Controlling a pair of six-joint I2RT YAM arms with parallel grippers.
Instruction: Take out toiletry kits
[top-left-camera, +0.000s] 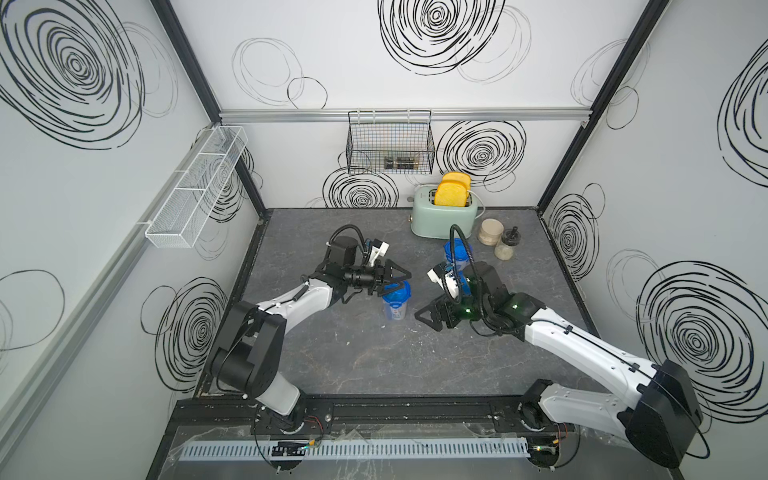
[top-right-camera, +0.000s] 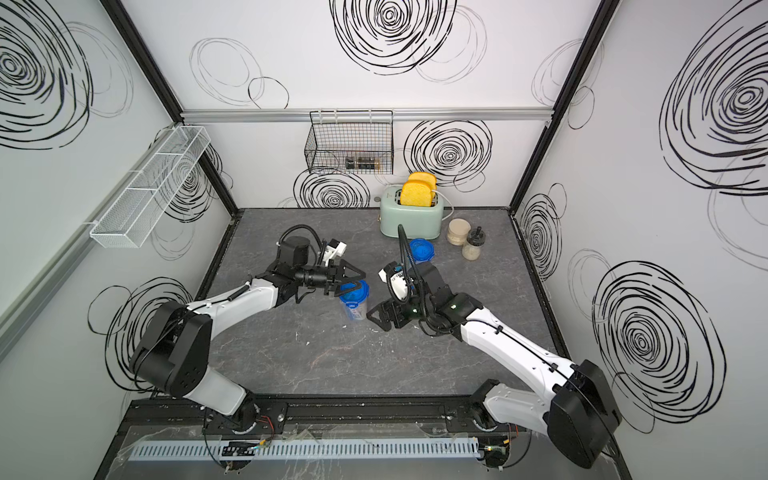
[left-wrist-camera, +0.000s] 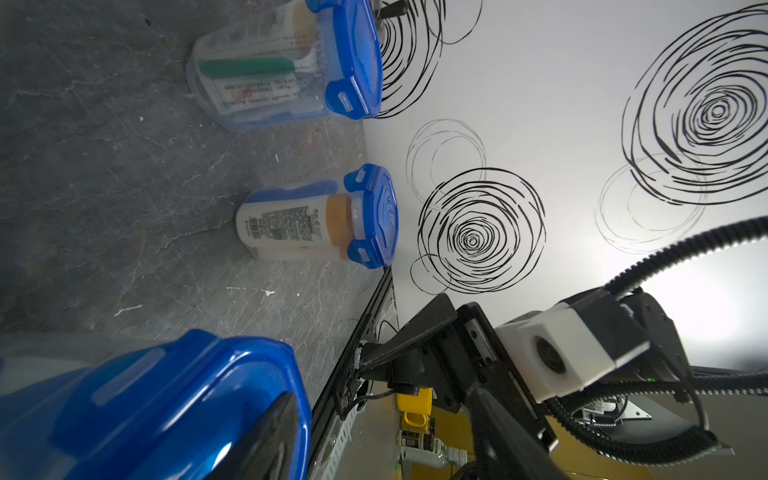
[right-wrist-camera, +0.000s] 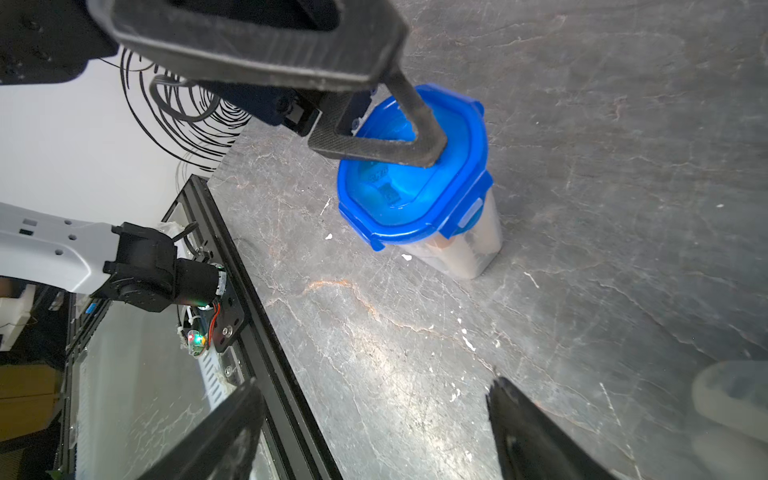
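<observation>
A clear cup with a blue lid (top-left-camera: 397, 308) stands mid-table. My left gripper (top-left-camera: 392, 276) is over it, fingers apart; in the right wrist view one finger lies over the lid (right-wrist-camera: 452, 192). In the left wrist view that lid (left-wrist-camera: 160, 400) fills the lower left. My right gripper (top-left-camera: 432, 314), open and empty, is just right of the cup, low over the table. Another blue-lidded cup (top-right-camera: 421, 249) stands behind it; the left wrist view shows two such cups with contents.
A mint toaster (top-left-camera: 440, 224) with yellow slices stands at the back, beside a beige jar (top-left-camera: 490, 232) and a dark-topped bottle (top-left-camera: 504, 249). A black wire basket (top-left-camera: 390, 144) and white rack (top-left-camera: 192, 192) hang on the walls. The table's left and front are clear.
</observation>
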